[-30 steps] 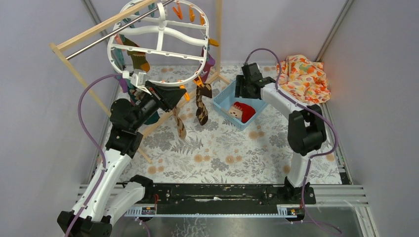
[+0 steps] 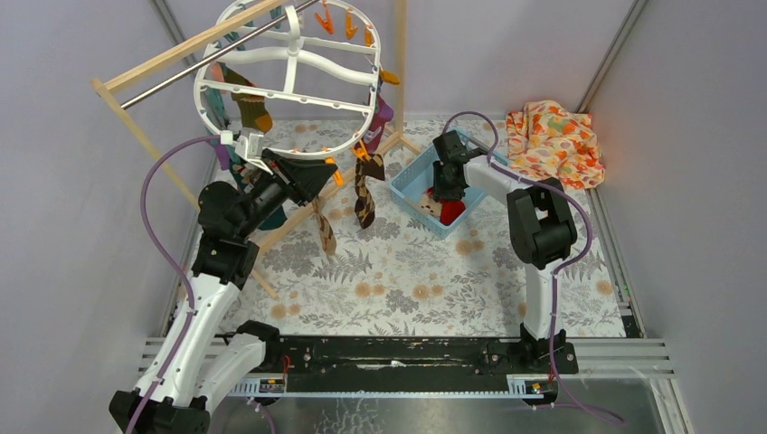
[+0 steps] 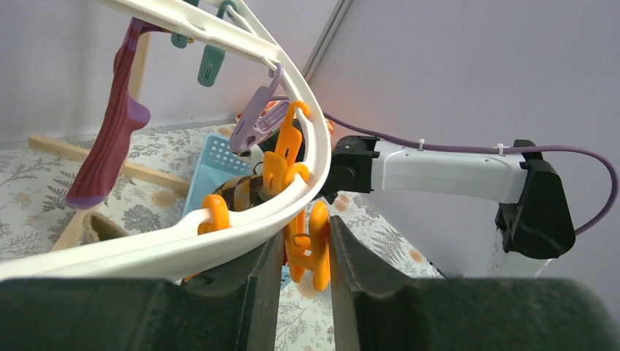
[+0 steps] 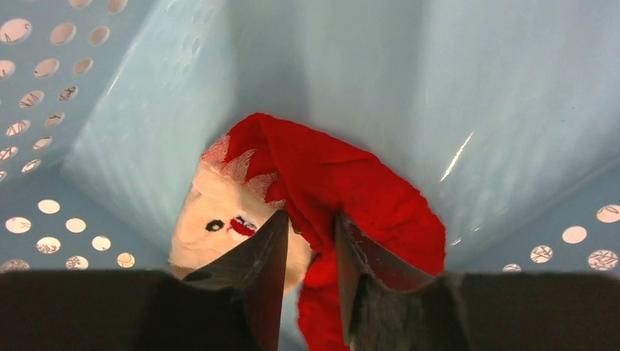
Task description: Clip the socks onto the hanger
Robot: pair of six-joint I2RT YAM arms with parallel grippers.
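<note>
The white ring hanger [image 2: 307, 63] hangs at upper left on a wooden frame, with coloured clips and several socks hanging from it. My left gripper is shut on an orange clip [image 3: 319, 227] at the hanger's lower rim. My right gripper points down into the blue basket [image 2: 407, 190], its fingers part open over a red sock [image 4: 373, 190] with a cream face patch [image 4: 212, 219]; whether they touch the cloth is unclear. A purple sock [image 3: 110, 153] hangs from the hanger in the left wrist view.
An orange-patterned cloth bundle [image 2: 552, 145] lies behind and right of the basket. The wooden frame [image 2: 136, 136] stands around the hanger. The floral mat is clear in front of the basket.
My right gripper has moved down into the basket towards the red sock, its arm shifting slightly left. My left arm has stayed nearly still.
</note>
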